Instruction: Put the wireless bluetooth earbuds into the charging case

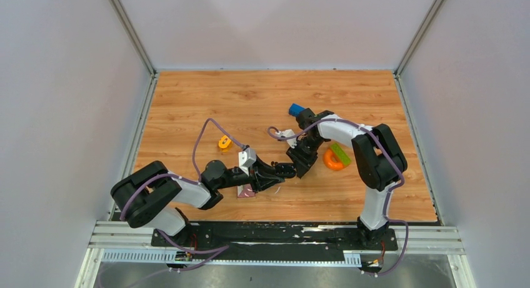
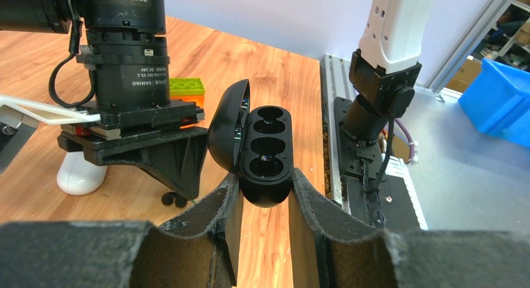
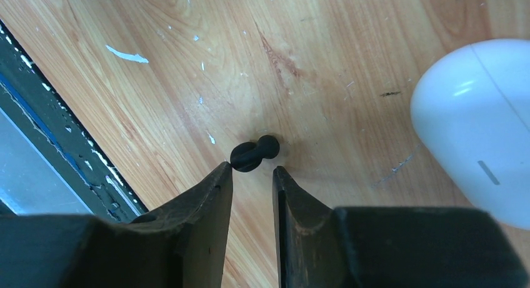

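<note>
The black charging case [image 2: 267,147] stands lid-open above the table, with my left gripper shut on its lower end. Its round wells face the camera and look empty. On the wood lies one black earbud [image 3: 253,153], a larger round part joined to a smaller one. My right gripper is part open, its fingertips close to this earbud, the left one seeming to overlap its edge; contact cannot be told. No object shows held between them. In the top view, the right gripper [image 1: 300,173] is close beside the case [image 1: 285,170], which hides part of the scene.
A white rounded mouse-like object [image 3: 481,125] lies behind the earbud. An orange ring [image 1: 333,160] with a green block [image 1: 341,153], a blue object [image 1: 296,109] and a yellow piece [image 1: 224,142] are spread about. The back of the table is clear.
</note>
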